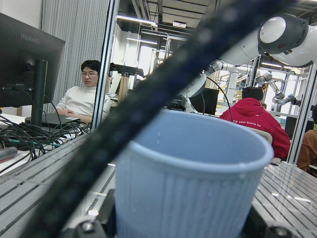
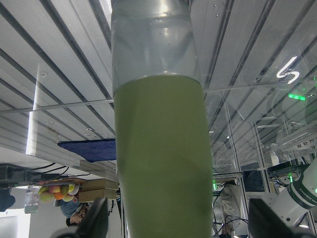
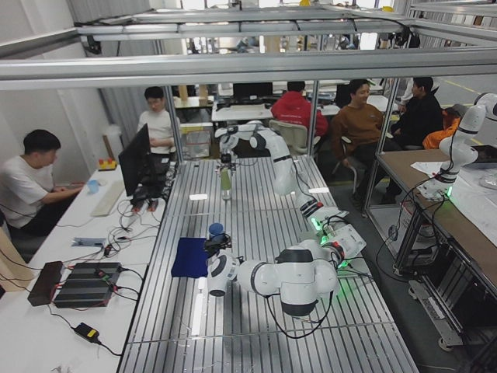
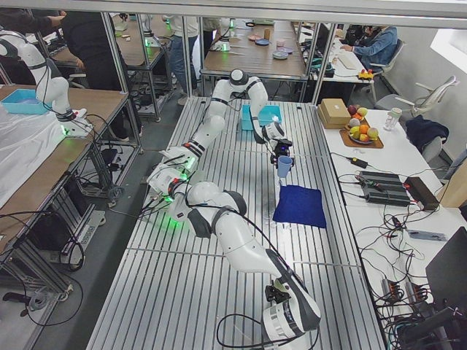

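My left gripper [image 3: 217, 243] is shut on a light blue ribbed cup [image 1: 188, 183], which is held upright beside the dark blue cloth [image 4: 298, 204]; a blurred black cable crosses the left wrist view. At the far end of the table in the camera left view, my right gripper [image 3: 227, 162] is open at the upper part of an upright bottle [image 3: 226, 179], green and clear, which fills the middle of the right wrist view [image 2: 162, 148].
A turquoise bin [image 4: 266, 109] stands at one table end, partly behind my left arm. Monitor, cables and black boxes [image 3: 84, 284] line the side desk. Much of the slatted table [image 3: 256, 221] is bare.
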